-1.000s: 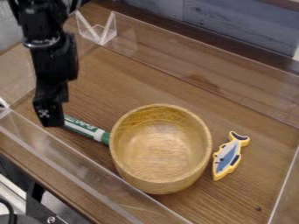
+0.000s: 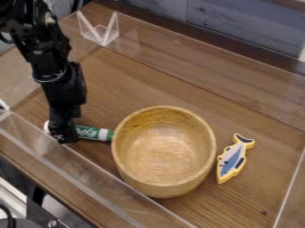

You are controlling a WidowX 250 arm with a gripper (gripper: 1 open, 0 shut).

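My black gripper [image 2: 63,126] is low at the left, its fingertips down around the near-left end of a green and white cylindrical item [image 2: 93,134] lying on the wooden table. Whether the fingers touch it is hard to tell; they are apart. The item's right end lies beside a tan oval bowl [image 2: 163,118], which is empty.
A yellow fish-shaped item [image 2: 234,160] with blue and white lies right of the bowl. A clear plastic V-shaped piece [image 2: 102,27] stands at the upper left. The middle and back of the table [image 2: 202,58] are clear.
The gripper has come down and slightly right onto the left end of the green item. The bowl and fish-shaped item have not moved.
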